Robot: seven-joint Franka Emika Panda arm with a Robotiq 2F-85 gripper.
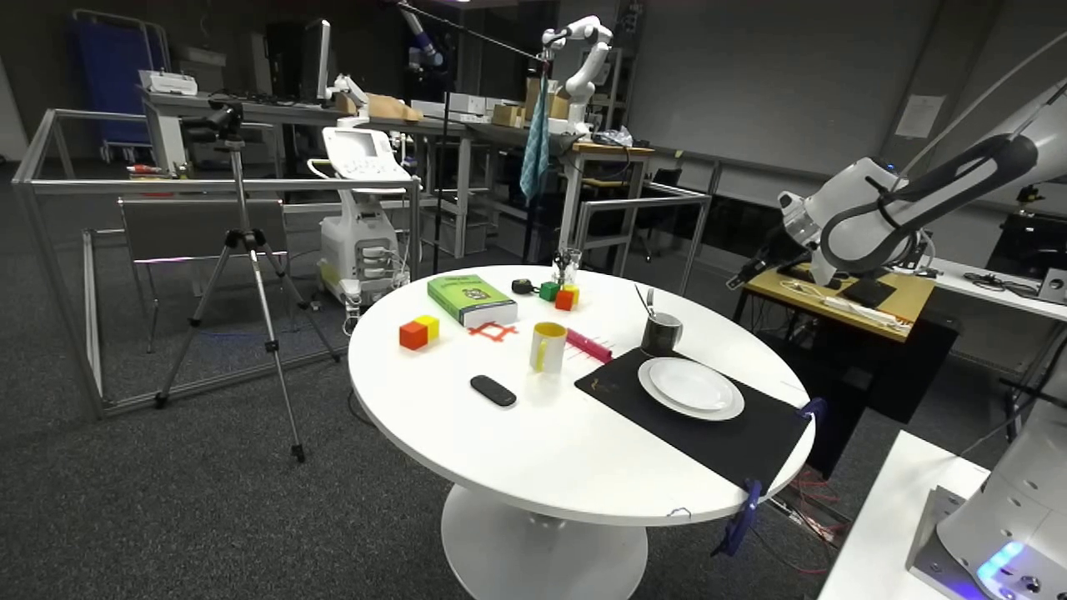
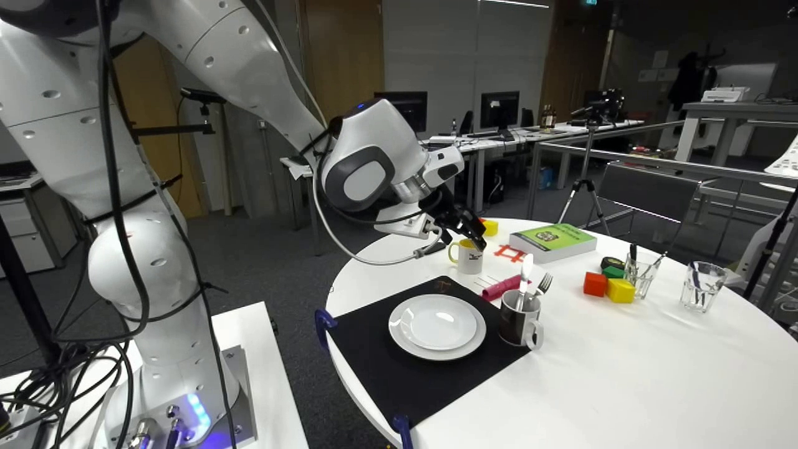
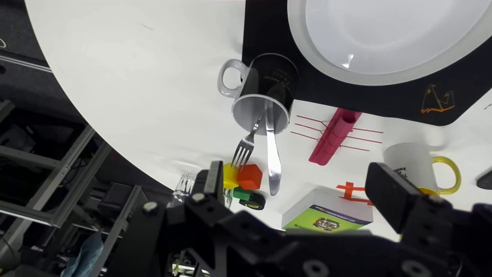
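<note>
My gripper is open and empty, held in the air above the table, with its two dark fingers spread wide in the wrist view. Below it, a black mug (image 3: 273, 76) with a grey handle holds a fork (image 3: 244, 150) and a knife (image 3: 273, 161). White stacked plates (image 2: 437, 327) lie on a black mat (image 2: 389, 385). A magenta tube-shaped piece (image 3: 335, 136) rests beside the mat. The white mug with yellow handle (image 1: 547, 350) stands near the table's middle. A green book (image 1: 472, 300) lies toward the back.
Coloured blocks (image 2: 608, 287) sit beside glasses (image 2: 701, 287). An orange and yellow block pair (image 1: 418, 333), an orange frame (image 1: 493, 331) and a dark oblong device (image 1: 493, 390) also occupy the table (image 1: 440, 440). Blue clamps (image 1: 740, 520) grip its edge. The table's front left is bare.
</note>
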